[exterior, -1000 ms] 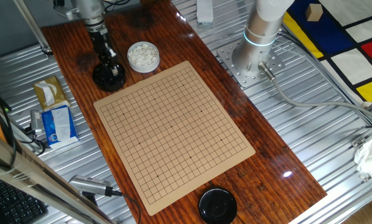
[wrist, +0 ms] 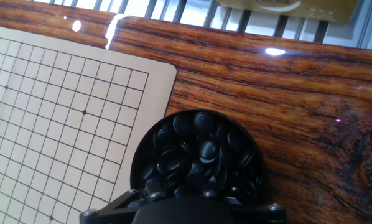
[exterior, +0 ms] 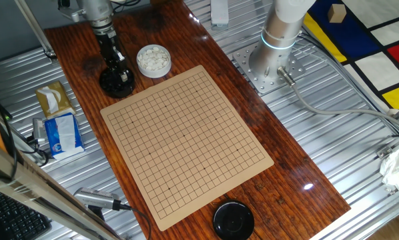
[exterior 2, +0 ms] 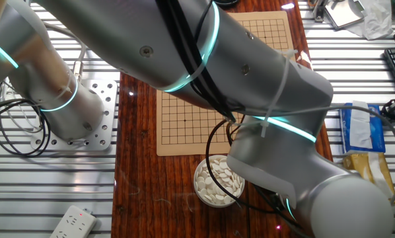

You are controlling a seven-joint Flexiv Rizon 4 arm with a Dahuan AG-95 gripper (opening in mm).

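Note:
A round black bowl (wrist: 260, 163) filled with glossy black stones (wrist: 173, 160) stands beside one corner of the board. My gripper (exterior: 124, 76) reaches down into that bowl, its tip low among the stones. Only its dark upper body and linkage show along the bottom of the wrist view; the fingertips are hidden there, so their spacing cannot be made out. The tan grid board (exterior: 184, 137) lies flat on the wooden table with no stones on it. A white bowl of white stones (exterior: 154, 61) is close to the black bowl. In exterior view 2 the arm blocks the gripper.
An empty-looking black dish (exterior: 233, 221) sits at the board's near edge. Tissue packs, a blue one (exterior: 64, 135) and a gold one (exterior: 55, 99), lie off the table's left side. Bare wood (exterior: 289, 180) runs along the board's right.

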